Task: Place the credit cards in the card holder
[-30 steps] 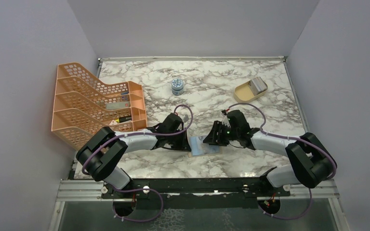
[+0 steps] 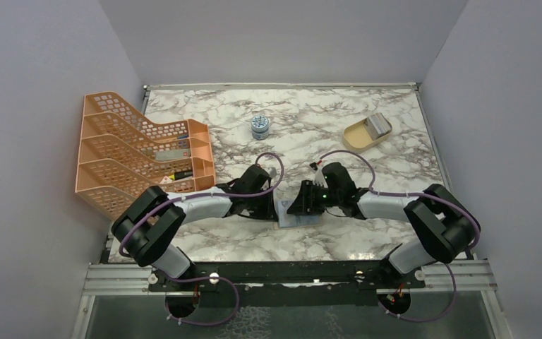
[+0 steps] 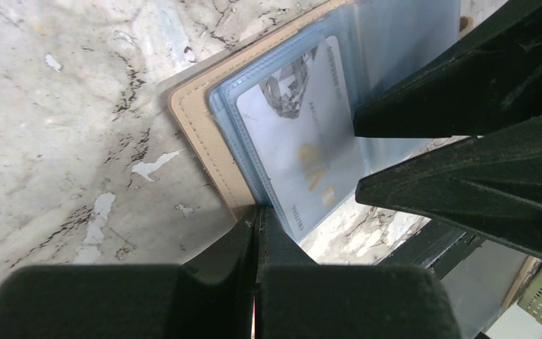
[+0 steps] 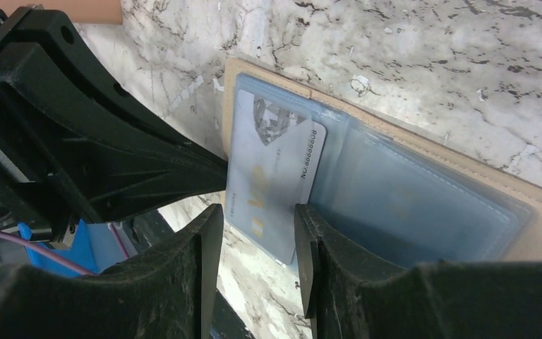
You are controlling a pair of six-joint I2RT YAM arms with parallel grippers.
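Note:
The tan card holder [image 2: 298,221] lies open on the marble table, its blue clear sleeves facing up. A white VIP card [image 3: 300,134] with a diamond print and gold letters sits in the end sleeve, its outer edge close to the stitched rim. My left gripper is shut on the holder's edge at that end. Over the card, my right gripper stands open, with one finger [image 4: 308,229] at the card's inner edge and the other beyond its lower part. The neighbouring sleeve [image 4: 409,198] shows no card in the right wrist view.
A yellow tray [image 2: 353,135] with a grey block-like item [image 2: 378,125] stands at the back right. A round blue-white tin [image 2: 260,127] is at the back. The orange slotted rack [image 2: 106,150] fills the left side. Mid-table behind the arms is clear.
My right gripper has moved left, and the card has slid deeper toward the holder's end. Most recently the holder and left gripper have shifted slightly left together.

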